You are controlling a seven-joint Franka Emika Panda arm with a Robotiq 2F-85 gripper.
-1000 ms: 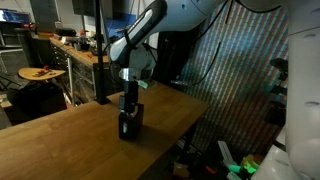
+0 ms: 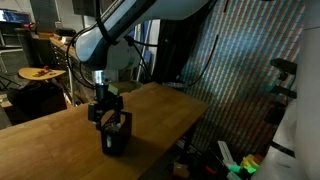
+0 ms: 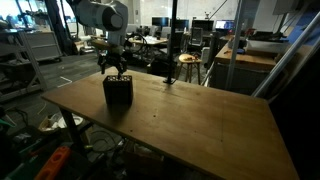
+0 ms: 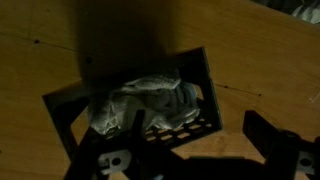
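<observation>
A black open-topped box stands on the wooden table, close to its edge. From above, a crumpled grey-white cloth lies inside the box. My gripper is low over the box, pointing down with its fingers apart. In the wrist view one finger overlaps the box and cloth, while the other finger is beyond the box's right wall. Whether either finger touches the box cannot be told. Exterior view 2 also has the box beneath the gripper.
Much of the wooden table is bare. A dark post rises behind its far side. Past the table stands a stool, with desks further back. Cables hang along the arm.
The arm has shifted left and nearer the exterior view 1 camera.
</observation>
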